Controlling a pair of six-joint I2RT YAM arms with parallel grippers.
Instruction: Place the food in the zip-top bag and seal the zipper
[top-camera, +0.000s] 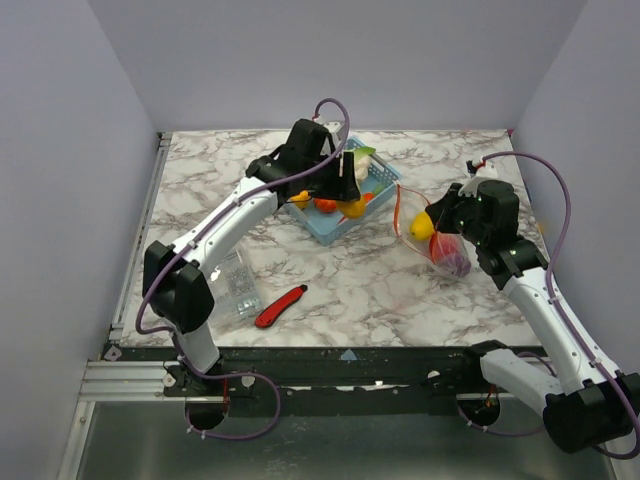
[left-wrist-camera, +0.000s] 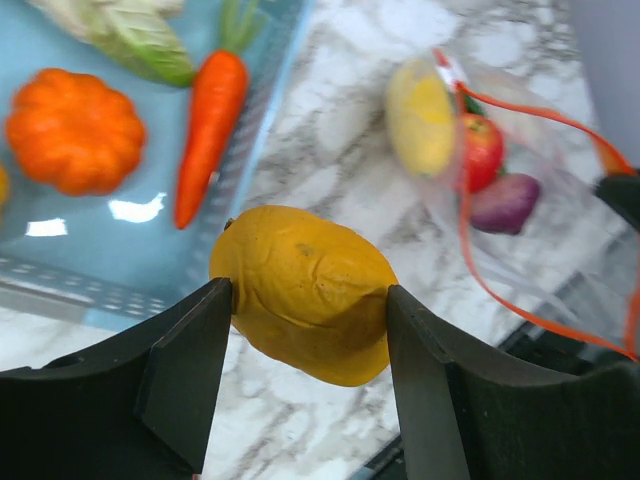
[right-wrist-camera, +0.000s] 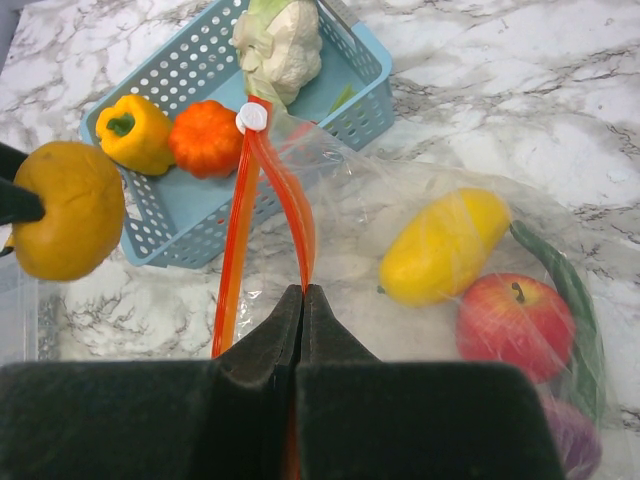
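Observation:
My left gripper is shut on a yellow round vegetable (left-wrist-camera: 300, 260), held above the edge of the blue basket (top-camera: 325, 225). My right gripper is shut on the orange zipper edge of the clear zip bag (right-wrist-camera: 350, 220), whose mouth hangs open. Inside the bag show a yellow oblong item (right-wrist-camera: 440, 250), a red apple (right-wrist-camera: 515, 325), a purple item (left-wrist-camera: 505, 205) and a long green vegetable (right-wrist-camera: 570, 295).
In the basket lie a yellow pepper (right-wrist-camera: 135, 140), an orange pumpkin (right-wrist-camera: 205, 140), a carrot (left-wrist-camera: 205, 140) and cauliflower (right-wrist-camera: 280, 55). A red tool (top-camera: 280, 308) lies near the front edge.

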